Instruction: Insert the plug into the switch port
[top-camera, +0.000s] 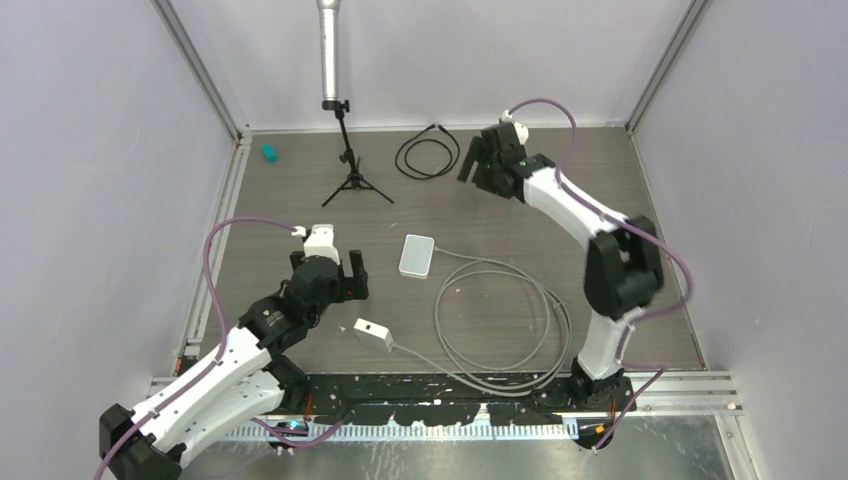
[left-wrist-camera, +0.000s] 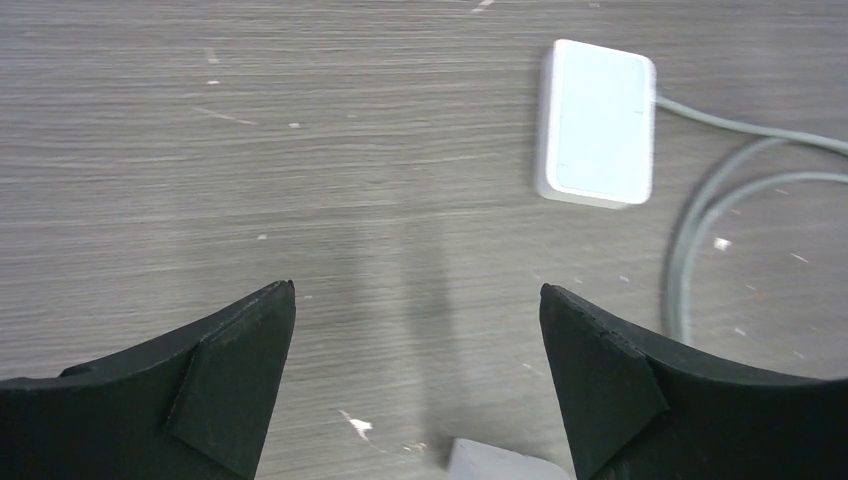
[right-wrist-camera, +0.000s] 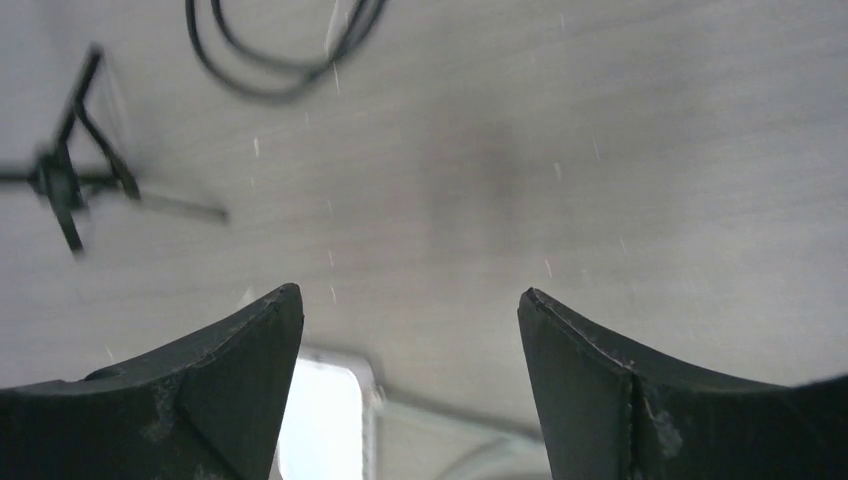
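A flat white box (top-camera: 417, 256) lies mid-table, joined by a coiled grey cable (top-camera: 547, 310) to a small white block (top-camera: 374, 335) nearer the front. A black cable (top-camera: 427, 176) is coiled at the back; which piece is the plug and where the port sits cannot be told. Left of the white box, my left gripper (top-camera: 355, 276) is open above the table; bare tabletop shows between its fingers in the left wrist view. My right gripper (top-camera: 472, 166) stands open and empty at the back, just right of the black coil. The right wrist view is blurred.
A black tripod (top-camera: 352, 182) with a silver tube (top-camera: 329, 55) rises at the back, left of the black coil. A small teal piece (top-camera: 269, 153) lies in the back left corner. Table at the far left and right is otherwise clear.
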